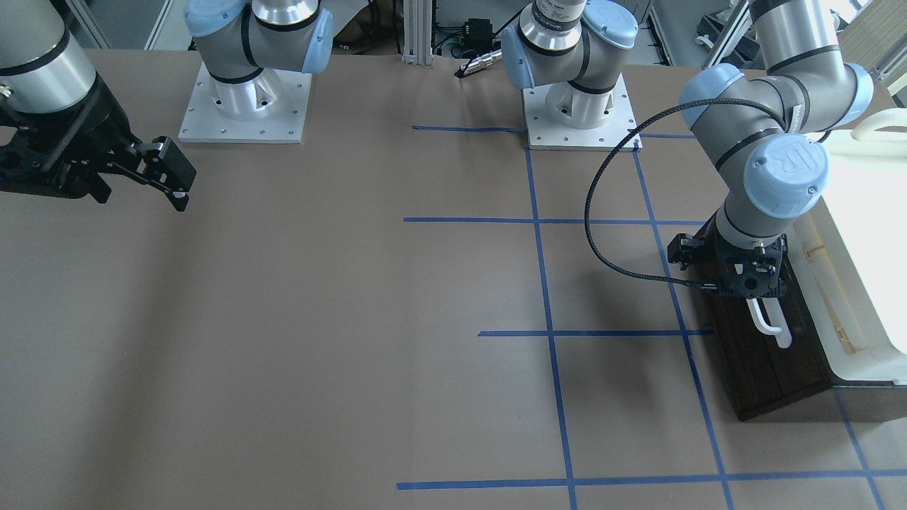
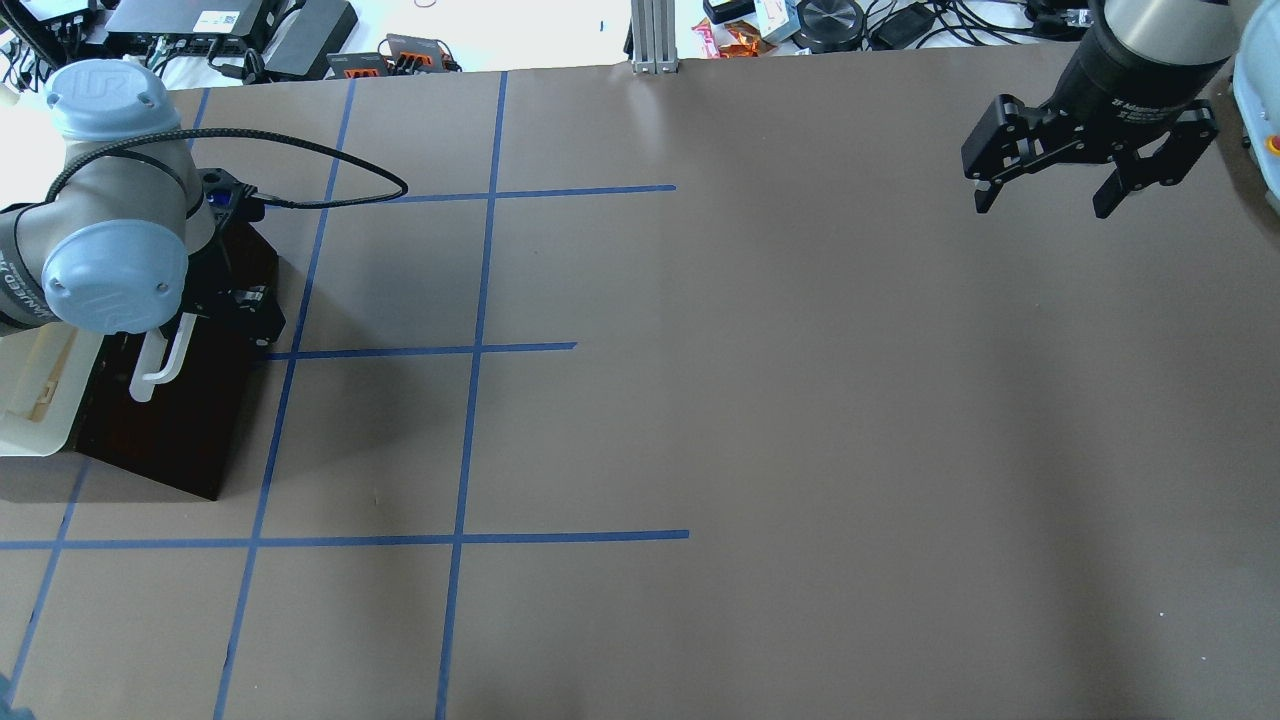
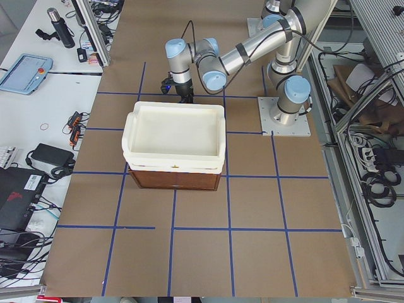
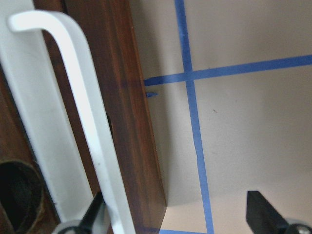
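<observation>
A dark wooden box [image 1: 748,370] with a white tray [image 3: 173,136] on top carries a white handle [image 1: 765,319] on its side. My gripper is at that side, over the handle in the front view. In the left wrist view the handle [image 4: 85,97] runs down just right of the left finger at the bottom; the right finger stands apart over bare floor, so the gripper is open.
A grid of blue tape [image 1: 553,365] marks the table [image 1: 340,297], which is clear left of the box. Another arm's black gripper [image 2: 1086,150] hangs at the far side, and further arm bases [image 1: 246,119] stand at the back.
</observation>
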